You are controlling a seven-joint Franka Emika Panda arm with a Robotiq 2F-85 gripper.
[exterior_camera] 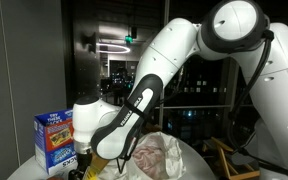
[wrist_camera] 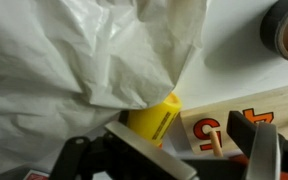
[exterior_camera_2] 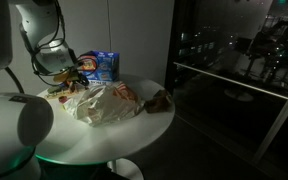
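In the wrist view my gripper stands open. Below and between its fingers lies a pale wooden board (wrist_camera: 236,112) with coloured markings. A small tan peg-like piece (wrist_camera: 216,143) shows in the gap; whether it is part of the board I cannot tell. A yellow cylindrical item (wrist_camera: 156,120) sits beside the left finger, partly covered by a crumpled white plastic bag (wrist_camera: 79,60). In the first exterior view the arm reaches low over the table near a blue box (exterior_camera: 56,140), its fingertips poorly visible.
A dark round roll or cup (wrist_camera: 286,32) stands at the upper right of the wrist view. The white bag (exterior_camera_2: 102,104) spreads over the round white table (exterior_camera_2: 134,132), with a brown item (exterior_camera_2: 158,102) near its edge. The table's front is clear.
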